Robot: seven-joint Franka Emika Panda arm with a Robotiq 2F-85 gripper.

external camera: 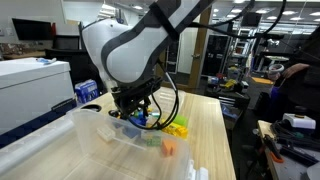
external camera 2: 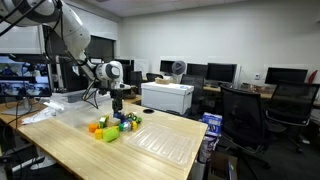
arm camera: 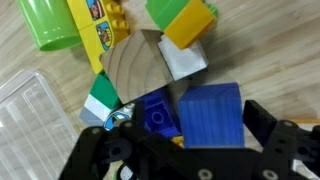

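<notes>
My gripper is open above a cluster of toy blocks. In the wrist view a blue block (arm camera: 212, 112) lies in the space between its fingers, nearer the right one; no grip on it shows. Close to the left finger sits a darker blue piece (arm camera: 157, 112). A wooden block (arm camera: 137, 66), a white block (arm camera: 183, 58) and a yellow-topped block (arm camera: 191, 22) lie just beyond. From the side, the gripper (external camera 2: 117, 104) is low among the blocks, its fingertips partly hidden.
A clear plastic bin (external camera: 130, 155) stands close beside the blocks and partly screens the gripper in exterior view 1. A green cylinder (arm camera: 48, 24) lies at the wrist view's upper left. Bare wooden tabletop (external camera 2: 100, 155) extends away from the pile.
</notes>
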